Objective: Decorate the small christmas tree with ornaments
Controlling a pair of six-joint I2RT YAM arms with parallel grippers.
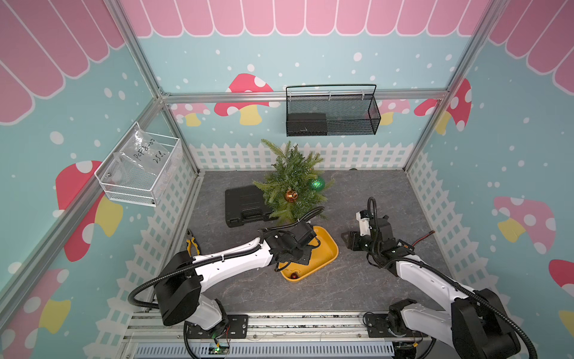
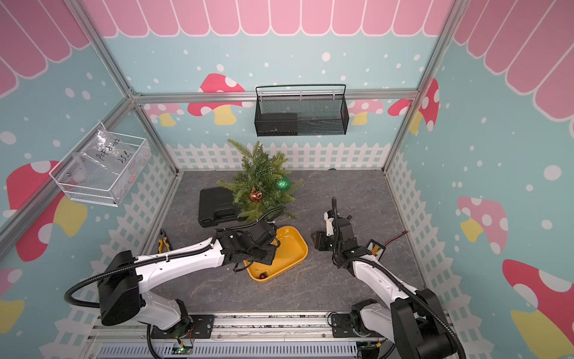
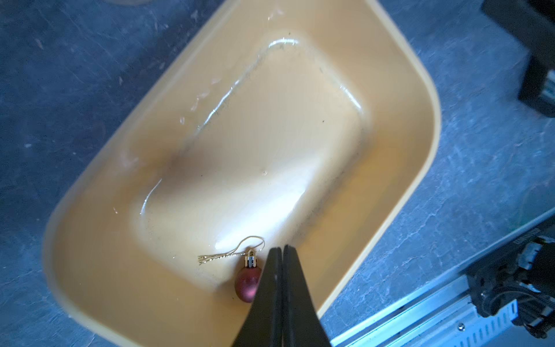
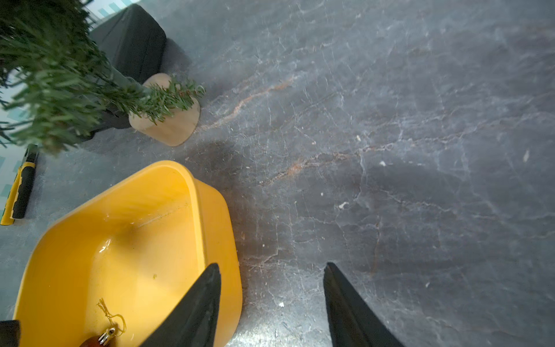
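Note:
The small tree point(image 1: 294, 173) carries a copper ball point(image 1: 291, 195) and a green ball point(image 1: 317, 183). In front of it sits a yellow tray point(image 2: 293, 242) holding a small red ornament point(image 3: 247, 283) with a gold loop. My left gripper is above the tray beside that ornament, shut, with nothing visible between its fingers. My right gripper hangs over the table just right of the tray, open and empty.
A black case point(image 1: 242, 203) lies left of the tree, pliers point(image 2: 164, 241) at the left edge. A small object with red wire point(image 2: 376, 249) is behind the right arm. Wire baskets point(image 1: 333, 116) hang on the walls. Table space is clear right of the tree.

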